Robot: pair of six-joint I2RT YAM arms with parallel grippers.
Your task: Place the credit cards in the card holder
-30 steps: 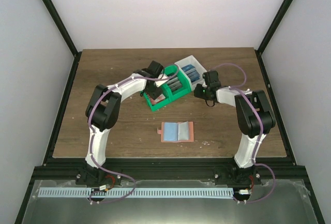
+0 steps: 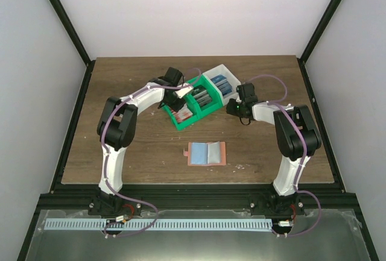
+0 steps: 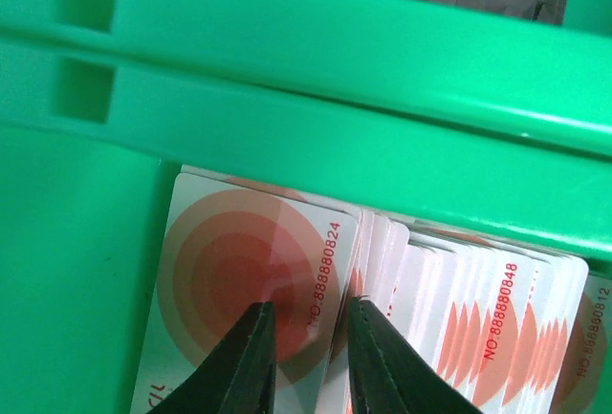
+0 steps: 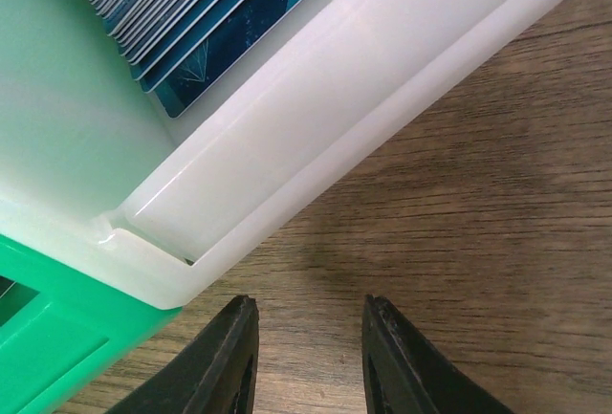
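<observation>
Red-and-white cards stand in one compartment of the green tray, some leaning over to the right. My left gripper is part open above them, its fingertips on either side of the front card's right-hand part; whether they touch it cannot be told. By the white bin, my right gripper is part open over bare wood, with nothing between its fingers. The card holder, pinkish with clear pockets, lies open at the front of the table.
Dark cards fill the green tray's other compartment. Blue cards stand in the white bin, which adjoins the green tray. Around the card holder the wooden table is clear.
My left gripper has shifted a little to the left and towards the back over the green tray's red cards. The right arm, containers and card holder look unmoved.
</observation>
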